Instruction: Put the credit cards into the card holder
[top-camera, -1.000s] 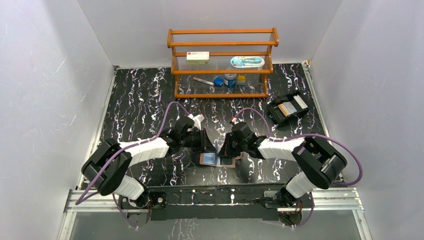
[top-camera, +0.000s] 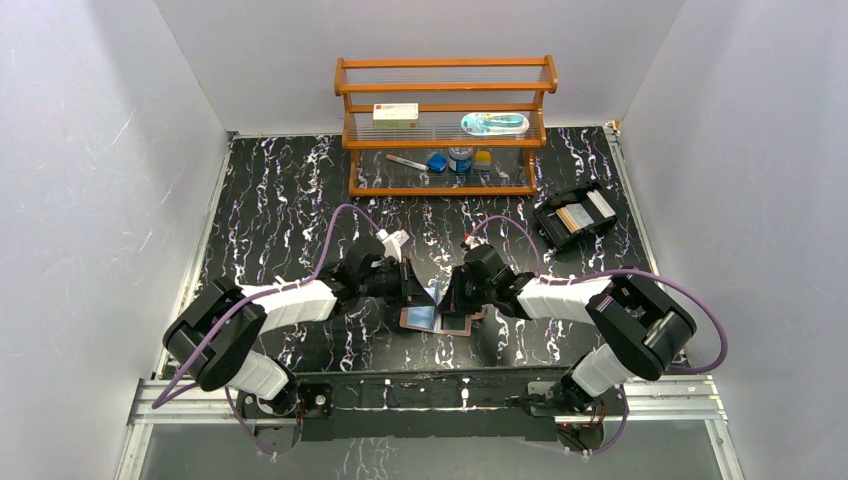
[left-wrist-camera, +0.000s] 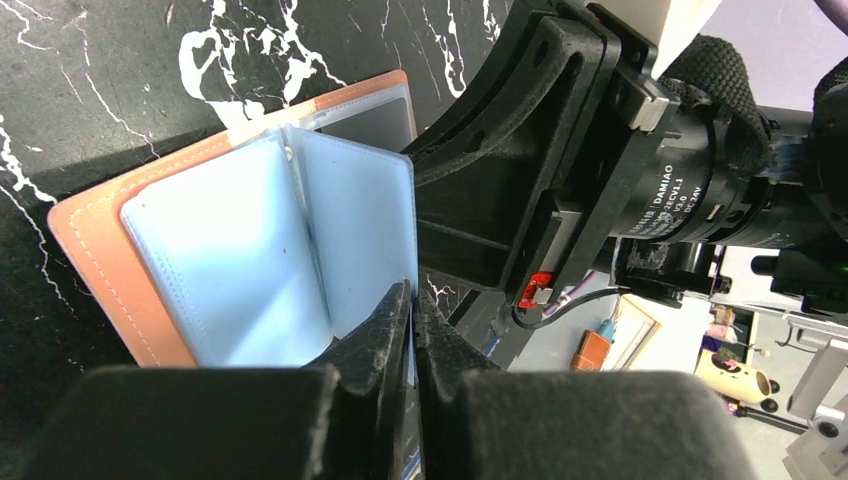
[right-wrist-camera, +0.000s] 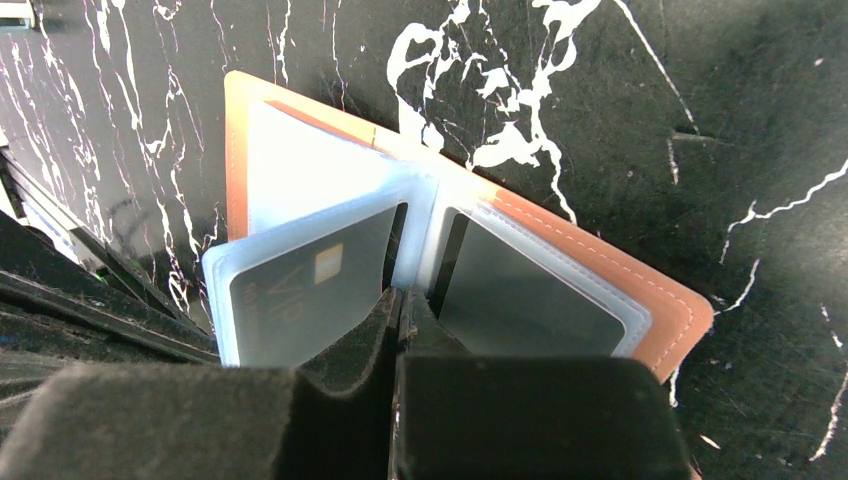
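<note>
An open tan card holder (left-wrist-camera: 100, 268) with pale blue sleeves (left-wrist-camera: 220, 250) lies on the black marble table; the top view shows it at front centre under both grippers. In the left wrist view a sleeve page (left-wrist-camera: 355, 220) stands raised, with my shut left gripper at its edge. The right wrist view shows dark sleeves (right-wrist-camera: 530, 290) and a raised page with a faint card-like print (right-wrist-camera: 300, 280); my right gripper is shut at that page's inner edge. Whether anything is between its fingertips is hidden.
A black box with cards (top-camera: 585, 215) sits at back right. A wooden rack (top-camera: 445, 190) with small items stands at the back. The table's left area is clear.
Both arms have moved very slightly in the top view; the holder stays in place beneath them. My left gripper closed at the edge of the raised sleeve page but didn't catch it.
</note>
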